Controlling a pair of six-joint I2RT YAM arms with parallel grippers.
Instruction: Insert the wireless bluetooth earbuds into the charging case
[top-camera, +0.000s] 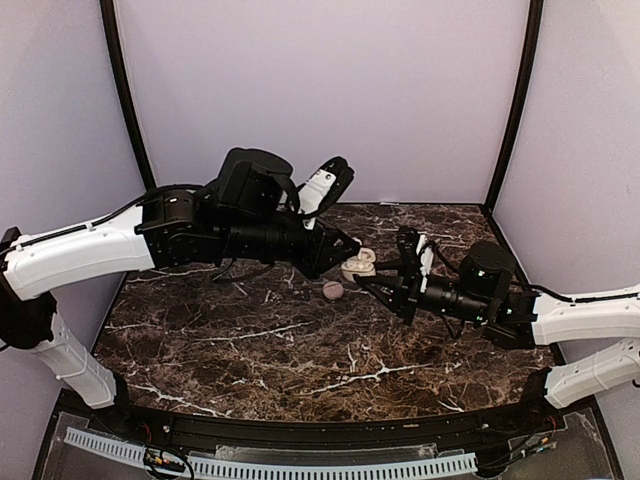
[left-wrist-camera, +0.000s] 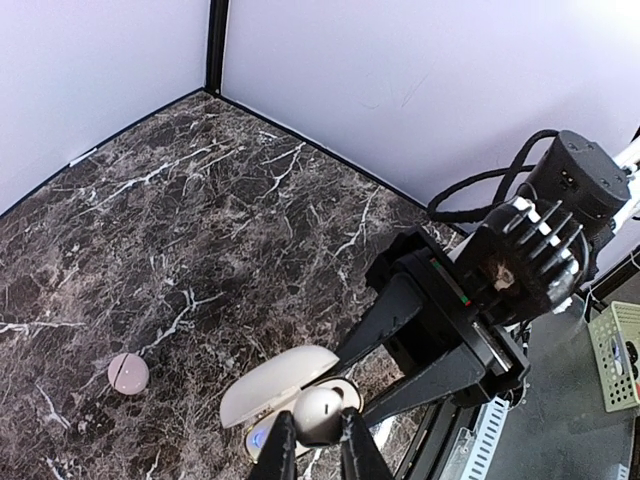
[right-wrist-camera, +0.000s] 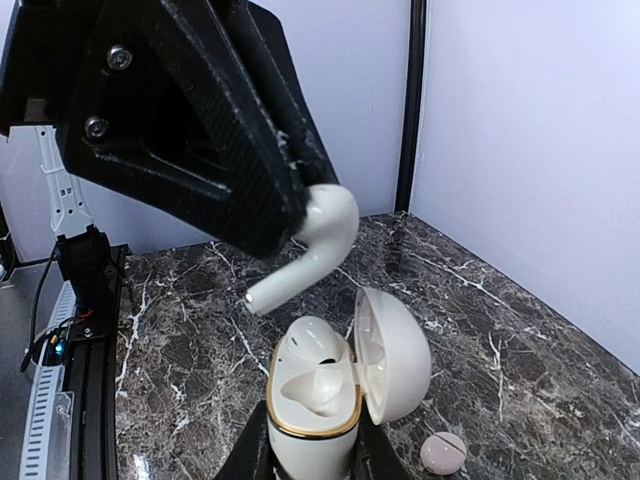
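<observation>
My right gripper (top-camera: 362, 274) is shut on the white charging case (right-wrist-camera: 312, 400), its lid (right-wrist-camera: 395, 355) standing open; one earbud bay shows a white rounded piece, the other looks hollow. Just above the case, my left gripper holds a white earbud (right-wrist-camera: 330, 230) at its fingertips, stem angled down toward the case but apart from it in the right wrist view. In the left wrist view the earbud hides part of the case.
A small pink round object (left-wrist-camera: 128, 372) lies on the dark marble tabletop (top-camera: 230, 350). Pale walls border the table at the back and sides; the table around the grippers is mostly clear.
</observation>
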